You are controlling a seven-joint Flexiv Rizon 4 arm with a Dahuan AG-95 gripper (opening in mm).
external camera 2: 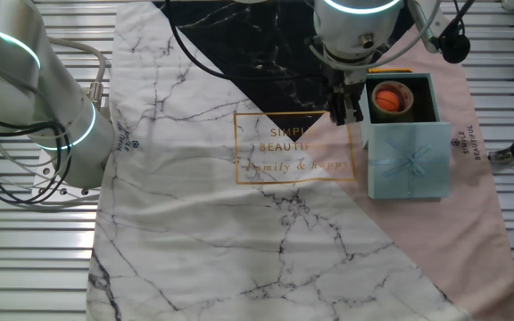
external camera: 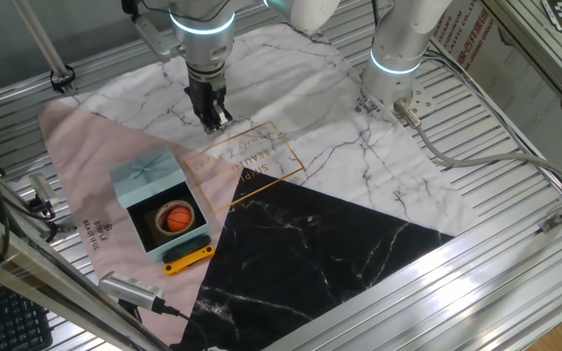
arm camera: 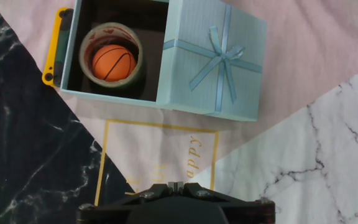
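Note:
A light blue gift box [external camera: 144,234] stands open on the pink part of the cloth, its bow-topped lid [arm camera: 244,46] beside the dark interior. Inside the box sits a roll of tape [arm camera: 138,59], and within the roll's ring is a small orange basketball [arm camera: 112,63]. Above the cloth, off to the side of the box, hangs my gripper. Its fingertips meet at the bottom of the wrist view, with nothing visible between them. In exterior view 2 the gripper [external camera 2: 346,118] appears close beside the box.
Along the box's outer side lies a yellow and black tool [external camera: 188,260]. A grey device with a cable [external camera: 132,291] is near the cloth's edge. The white marble part of the cloth [external camera 2: 212,241] and the black part [external camera: 301,258] are clear.

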